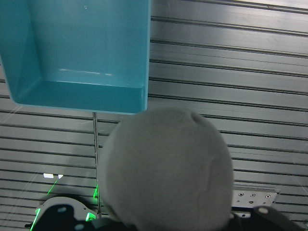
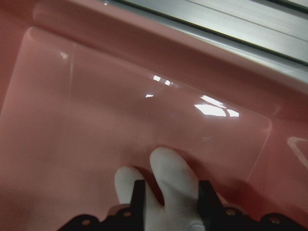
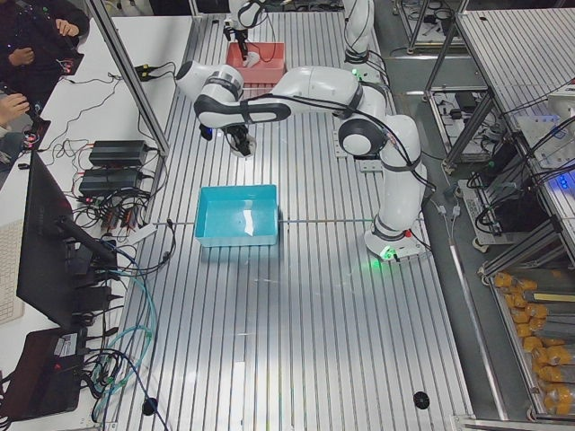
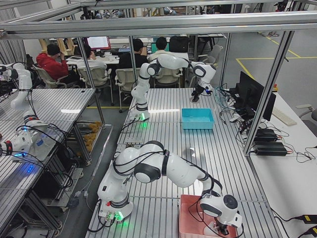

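Observation:
My left gripper point(image 3: 235, 136) hangs over the slatted table above the far side of the blue bin point(image 3: 236, 215). In the left wrist view a grey plush object point(image 1: 163, 168) fills the space at the gripper, hiding the fingertips; the gripper appears shut on it. My right gripper is low inside the pink bin point(image 4: 190, 208), around a white soft object point(image 2: 171, 173) with two rounded lobes on the bin floor. Its fingers stand apart; whether they press on the object is unclear.
Monitors, black power boxes and cables line the left table edge in the camera left view. Metal frame posts stand at the edges. The table in front of the blue bin is clear. A metal plate point(image 1: 252, 197) lies on the table.

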